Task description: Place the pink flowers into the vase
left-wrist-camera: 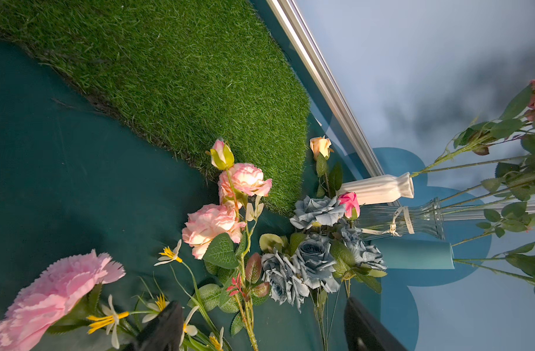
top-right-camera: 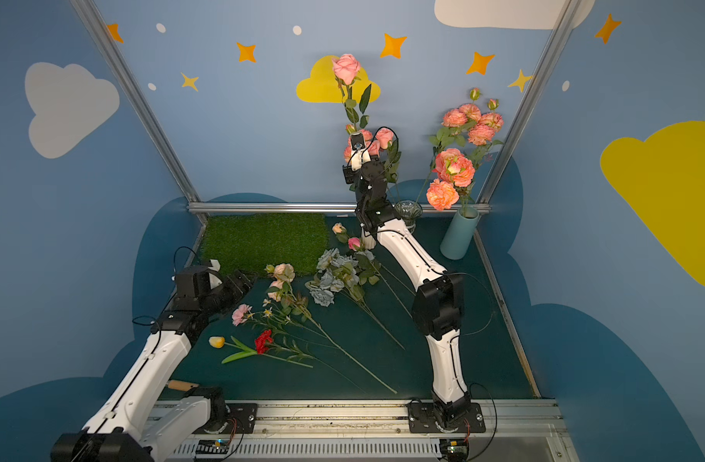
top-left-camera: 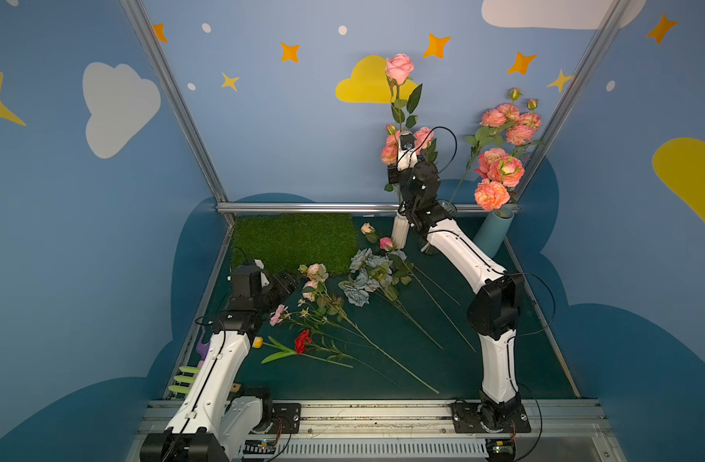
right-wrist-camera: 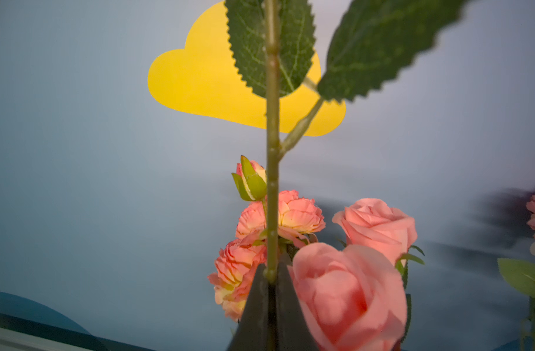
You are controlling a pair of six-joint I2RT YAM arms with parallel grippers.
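A tall pink rose (top-left-camera: pixel 399 68) stands upright against the back wall, its leafy stem (right-wrist-camera: pixel 272 134) running down between the fingertips of my right gripper, which is shut on it. More pink and coral flowers (right-wrist-camera: pixel 349 286) crowd behind those fingers. Below is the white vase (left-wrist-camera: pixel 378 188), with stems rising from its mouth; whether the held stem's lower end is inside it cannot be made out. My left gripper is open and empty, low over the left side. Beyond it lie light pink flowers (left-wrist-camera: pixel 212 225) and a pink carnation (left-wrist-camera: pixel 54 301).
Beside the white vase stand a clear glass vase (top-right-camera: pixel 408 211) and a teal vase (top-right-camera: pixel 459 233), coral blooms (top-right-camera: pixel 454 167) above the teal one. Blue-grey roses (top-left-camera: pixel 371 273), a red flower (top-left-camera: pixel 302 341) and a yellow tulip (top-right-camera: pixel 217 342) lie on the floor. The grass mat (top-left-camera: pixel 294 242) is bare.
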